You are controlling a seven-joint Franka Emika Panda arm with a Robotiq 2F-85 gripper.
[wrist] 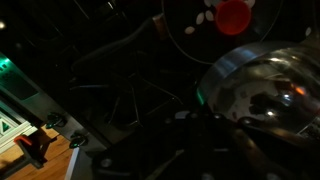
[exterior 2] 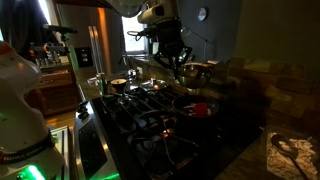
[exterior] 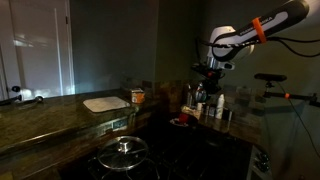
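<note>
High over the stove, my gripper [exterior: 206, 74] is shut, seemingly on the edge or handle of a shiny metal pot [exterior 2: 196, 73]; the exact contact is too dark to see. In the wrist view the metal pot [wrist: 262, 88] fills the right side, close against the dark fingers. A dark pan [exterior 2: 182, 104] rests on the stove below, with a small red object [exterior 2: 200, 108] inside. That same red object [wrist: 233, 16] shows at the top of the wrist view.
A lidded pan [exterior: 123, 153] stands on the near burners. Several bottles [exterior: 220, 106] line the far side of the stove. The counter holds a pale board [exterior: 106, 104] and a small orange-and-white container [exterior: 138, 96]. A spoon [exterior 2: 288, 151] lies on the other counter.
</note>
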